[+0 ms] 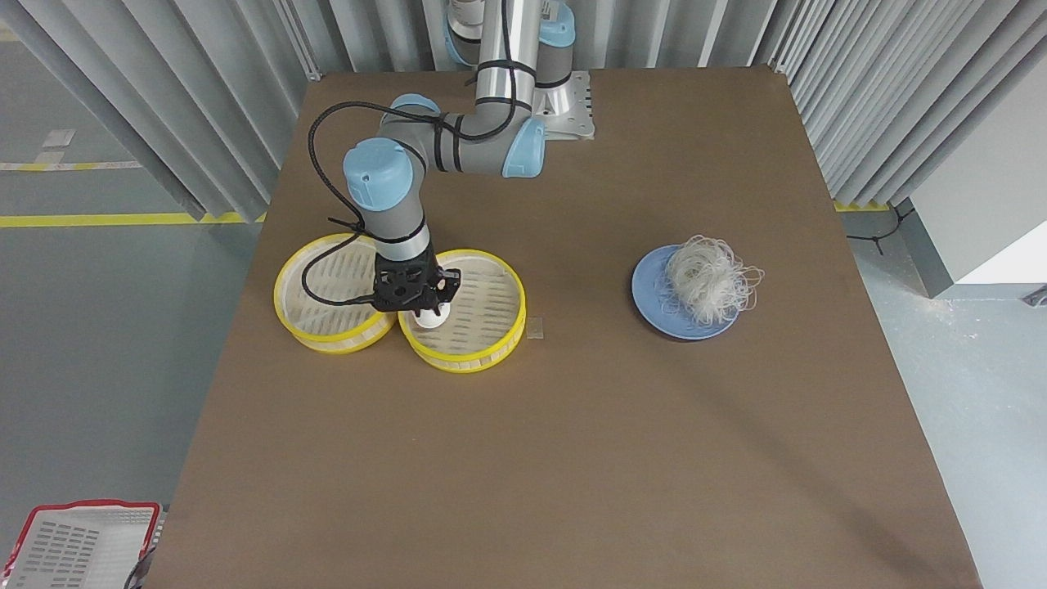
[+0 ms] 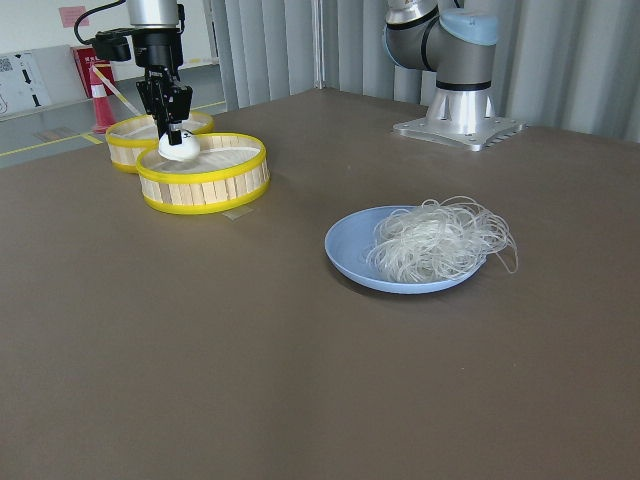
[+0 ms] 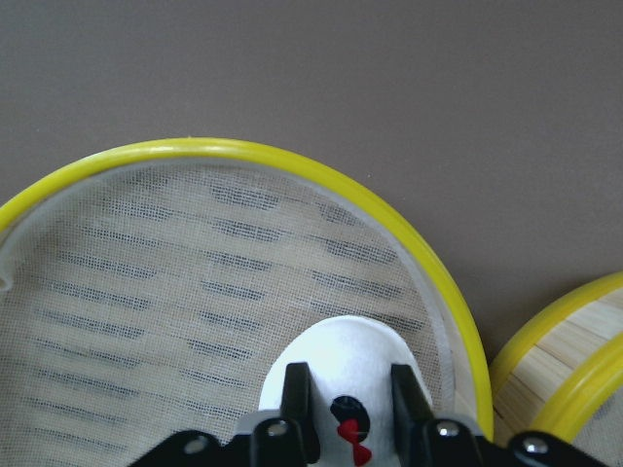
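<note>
My gripper is shut on a white round object [image 3: 341,345] with a small black and red print, held just over the inside of the right yellow-rimmed sieve basket [image 1: 481,294]. In the camera left view the white object [image 2: 180,150] hangs from the fingertips at about rim height; whether it touches the mesh I cannot tell. The second sieve basket [image 1: 329,285] stands alongside, partly behind the arm in the front view.
A blue plate [image 1: 658,304] with a tangle of white noodle-like strands [image 1: 708,280] stands on the right of the brown table [image 1: 589,442]. The table's front is clear. A red-rimmed crate [image 1: 78,550] is on the floor.
</note>
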